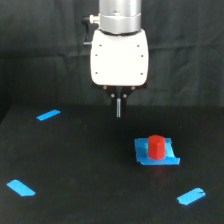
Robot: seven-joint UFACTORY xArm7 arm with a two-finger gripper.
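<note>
A red block [157,146] sits on a blue square piece [141,155] on the dark table at the right. The white gripper [119,98] hangs above the table behind and left of the block, apart from it. Its fingers look close together at the centre, but I cannot tell whether they are open or shut, or whether anything thin is between them.
Blue tape strips lie on the table [80,180] at the left back [48,114], left front [21,187] and right front [191,195]. The middle and left of the table are otherwise clear. A dark backdrop stands behind.
</note>
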